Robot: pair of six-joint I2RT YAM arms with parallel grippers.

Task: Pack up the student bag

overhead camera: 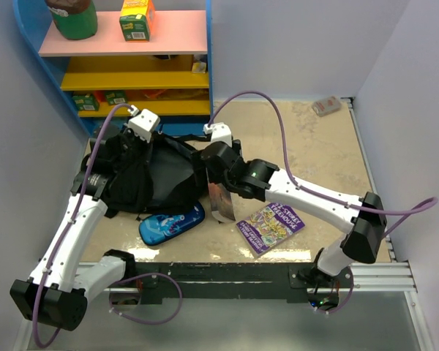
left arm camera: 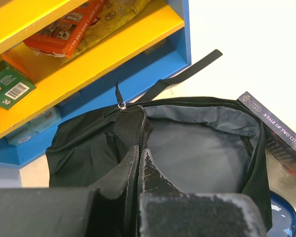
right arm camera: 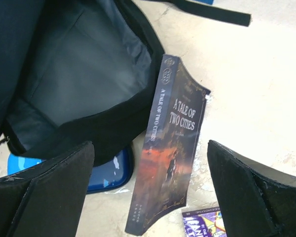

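Note:
The black bag (overhead camera: 168,183) lies open at the left of the floor, grey lining visible. My left gripper is shut at the bag's zipper edge; whether fabric is between its fingers is unclear. My right gripper is open above the book A Tale of Two Cities (right arm camera: 167,148), which lies against the bag's right side. A blue pencil case (overhead camera: 171,225) lies at the bag's front, partly under it in the right wrist view. The purple Treehouse book (overhead camera: 271,228) lies to the right.
The blue shelf unit with yellow shelves (overhead camera: 132,72) holding boxes stands behind the bag. A small package (overhead camera: 327,106) is at the back right. The floor right of the books is mostly clear, bounded by walls.

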